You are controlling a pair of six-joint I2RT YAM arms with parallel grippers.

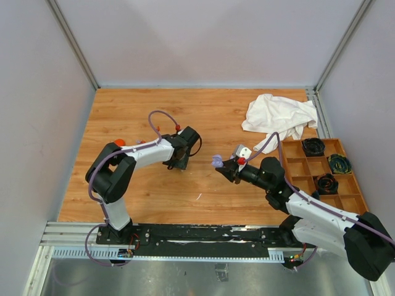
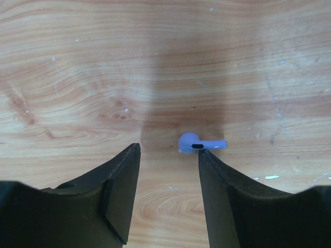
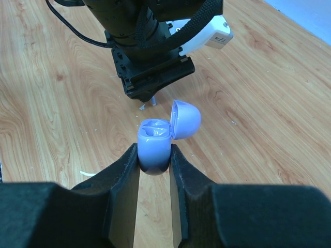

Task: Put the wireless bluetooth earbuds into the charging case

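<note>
A lavender-blue earbud [image 2: 189,140] lies on the wooden table, its stem pointing right in the left wrist view. My left gripper stands part open over it, fingers apart; the stem extends past the right fingertip [image 2: 205,157], and neither finger is closed on the bud. In the top view the left gripper [image 1: 176,167] points down at the table's middle, covering the bud. The lavender-blue charging case [image 3: 154,150] is in my right gripper, shut on its body. Its lid [image 3: 186,120] is flipped open to the right. Whether anything sits inside cannot be made out.
A white cloth [image 1: 281,115] lies at the back right. The wooden compartment tray [image 1: 297,168] with dark cable coils stands beside the right arm. An orange object [image 1: 120,142] is at the left. Open table lies between the two grippers and in front of them.
</note>
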